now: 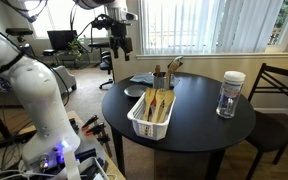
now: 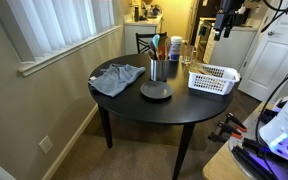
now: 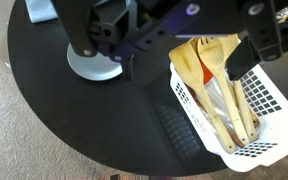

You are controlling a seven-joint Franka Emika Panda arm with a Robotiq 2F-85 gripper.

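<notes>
My gripper [image 1: 121, 50] hangs high above the table's left side in exterior view 1, touching nothing. In the wrist view its dark fingers [image 3: 127, 66] stand wide apart, open, with nothing held between them. Below it, a white slatted basket [image 1: 137, 128] stands near the table's front edge and holds several wooden utensils [image 3: 206, 98]. A grey plate [image 2: 156, 90] lies flat beside the basket. Behind the plate, a metal canister [image 2: 158, 70] stands upright with utensils in it, and a blue-grey cloth [image 2: 117, 80] lies crumpled at the side.
A white-lidded container [image 1: 230, 95] stands on the right of the round black table [image 1: 199, 115]. A dark chair [image 1: 274, 110] stands beyond that side. The tabletop between basket and container is clear.
</notes>
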